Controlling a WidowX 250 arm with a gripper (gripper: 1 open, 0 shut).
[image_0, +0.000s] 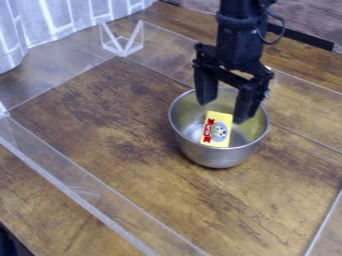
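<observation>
My black gripper (227, 92) hangs over the rear part of a steel bowl (222, 154), open, with nothing visible between its fingers. Inside the bowl lies a small yellow packet (223, 122) with a red band and a pale round picture on it.
The wooden table (94, 120) is clear to the left and in front of the bowl. A white wire-like object (122, 37) stands at the back left. Clear plastic edging runs along the left side.
</observation>
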